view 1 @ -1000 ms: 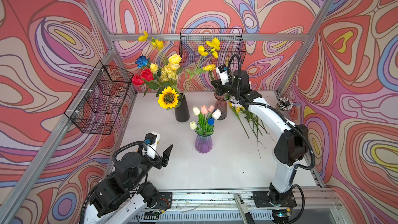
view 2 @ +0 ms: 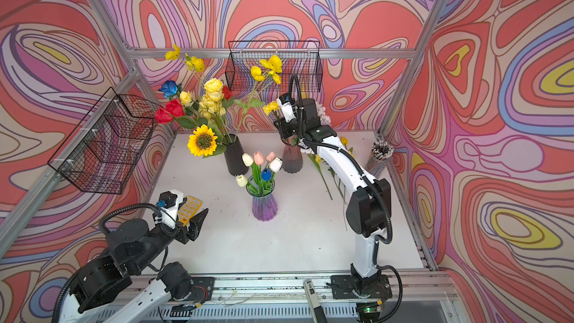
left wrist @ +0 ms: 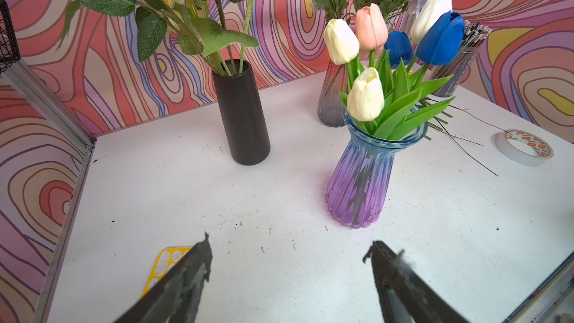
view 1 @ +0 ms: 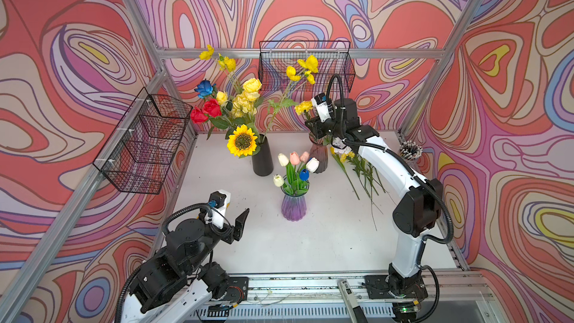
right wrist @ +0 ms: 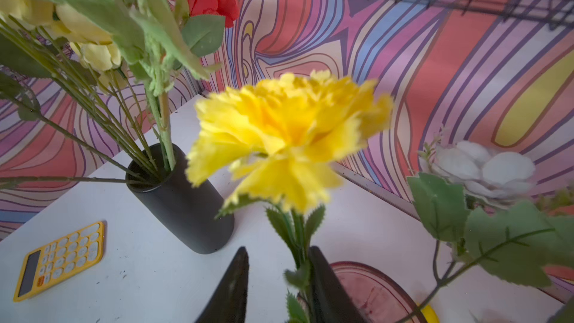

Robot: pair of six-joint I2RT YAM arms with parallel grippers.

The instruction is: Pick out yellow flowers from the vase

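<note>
A yellow carnation (right wrist: 287, 131) rises in front of my right gripper, whose fingertips lie either side of its green stem, part open, above the smoky reddish vase (view 2: 291, 158) at the back. A black vase (view 1: 262, 158) holds yellow flowers, red roses, a blue rose and a sunflower (view 1: 242, 140). A purple vase (left wrist: 358, 197) in the middle holds tulips. My left gripper stands open at the front left, nothing between its fingers.
Wire baskets (view 1: 137, 149) hang at left and back. A calculator (right wrist: 59, 260) lies on the left. Loose stems and a tape roll (left wrist: 523, 152) lie at right. The front middle of the table (view 1: 334, 239) is clear.
My right gripper has shifted slightly downward in the top left view, and the carnation beside it sits a little differently, lower and more to the right. The left arm is still.
</note>
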